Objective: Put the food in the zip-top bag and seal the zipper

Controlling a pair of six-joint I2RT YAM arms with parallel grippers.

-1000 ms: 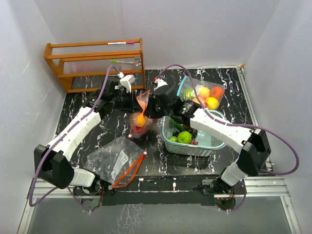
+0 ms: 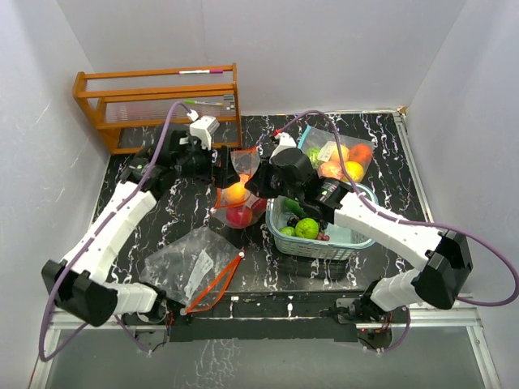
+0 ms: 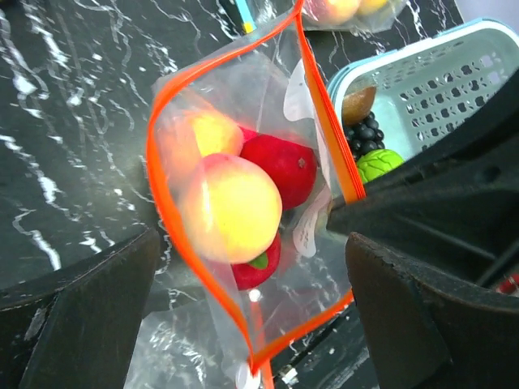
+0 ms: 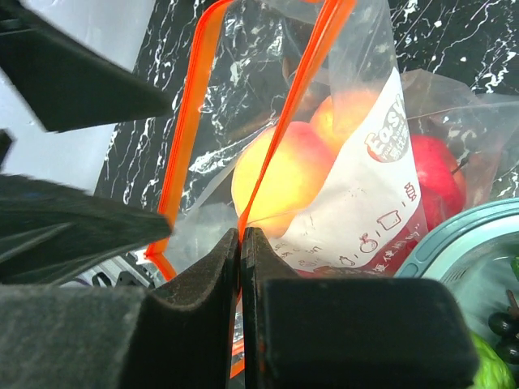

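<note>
An open zip bag [image 2: 240, 203] with orange zipper holds peach-like fruit [image 3: 231, 207] and red fruit [image 3: 280, 166]. My right gripper is shut on the bag's orange zipper edge, on the basket side. My left gripper [image 2: 217, 166] stands open above the bag's other side; its dark fingers frame the bag mouth in the left wrist view, with nothing visibly held.
A basket [image 2: 324, 251] of produce sits right of the bag, a filled bag [image 2: 353, 158] behind it. An empty bag [image 2: 182, 267] lies at front left; a wooden rack [image 2: 154, 93] stands at back left.
My grippers have moved apart, the left to the left and the right to the right. The bag's mouth is wider, showing more fruit.
</note>
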